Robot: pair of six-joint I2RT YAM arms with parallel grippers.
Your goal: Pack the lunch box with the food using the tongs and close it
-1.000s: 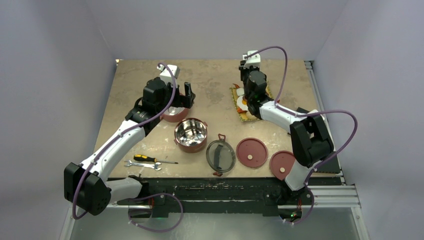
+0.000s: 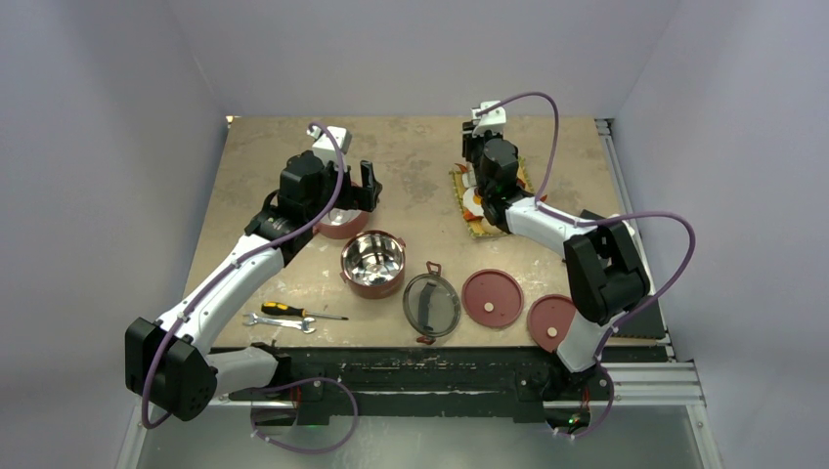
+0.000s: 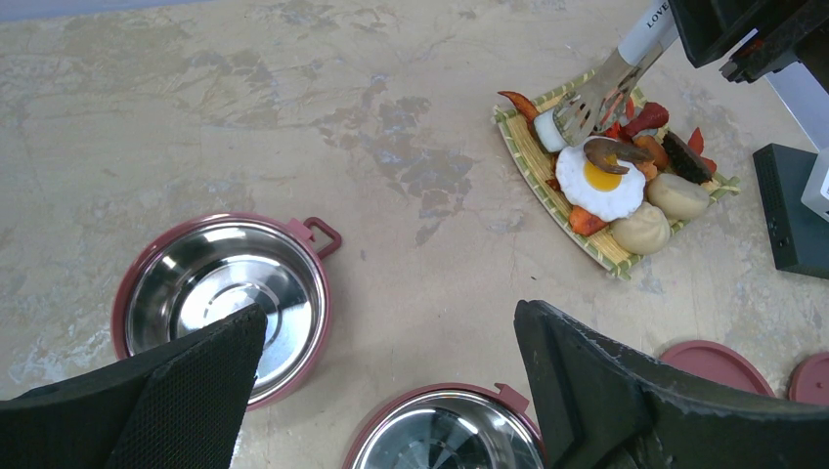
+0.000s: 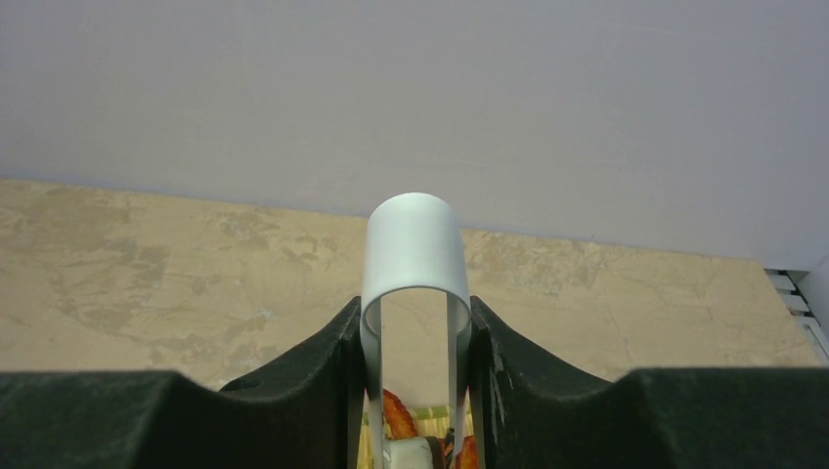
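Observation:
A yellow woven mat [image 3: 533,174] at the back right holds a fried egg [image 3: 601,195], buns, meats and a white piece. My right gripper is above it, around the white handle of slotted tongs [image 3: 606,88]; the tongs' heads reach down at the white piece [image 4: 411,451]. Whether they pinch it is unclear. My left gripper stands open and empty above two pink steel-lined pots [image 3: 220,283] [image 2: 372,262].
A dark-centred lid [image 2: 431,304], two pink lids [image 2: 493,298] [image 2: 550,322], a screwdriver [image 2: 283,309] and a wrench [image 2: 274,322] lie along the front. A dark box [image 3: 792,205] is at right. The back centre is clear.
My right gripper has shifted slightly left over the mat. The left arm and the pots have not moved.

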